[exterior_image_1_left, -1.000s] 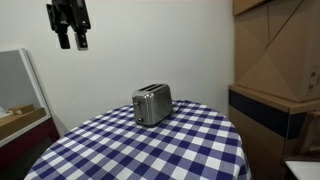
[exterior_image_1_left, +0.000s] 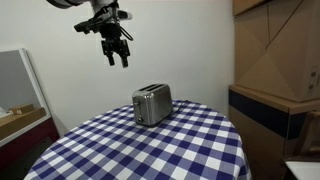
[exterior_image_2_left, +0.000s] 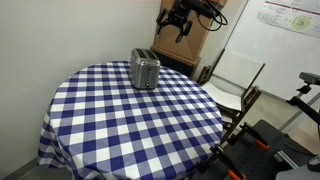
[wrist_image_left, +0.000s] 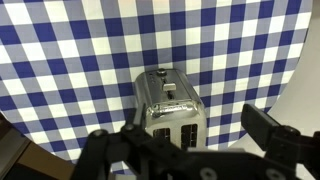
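A silver two-slot toaster (exterior_image_1_left: 153, 105) stands upright on a table (exterior_image_1_left: 90, 150) with a blue and white checked cloth. Exterior view 2 has the toaster (exterior_image_2_left: 145, 70) near the table's far edge. High above the cloth, to the left of the toaster in exterior view 1, hangs my gripper (exterior_image_1_left: 118, 61), pointing down. Its two fingers are spread, with nothing between them. From above, the wrist view shows the toaster (wrist_image_left: 172, 108) with its lever end facing up the picture; the dark gripper parts hide its lower part.
Cardboard boxes (exterior_image_1_left: 275, 50) stand behind the table on the right. A white chair (exterior_image_2_left: 234, 80) is beside the table in exterior view 2. Apart from the toaster, the cloth is clear.
In exterior view 1 my gripper has moved right and somewhat lower, closer to the toaster. It has stayed open, and the toaster has not moved.
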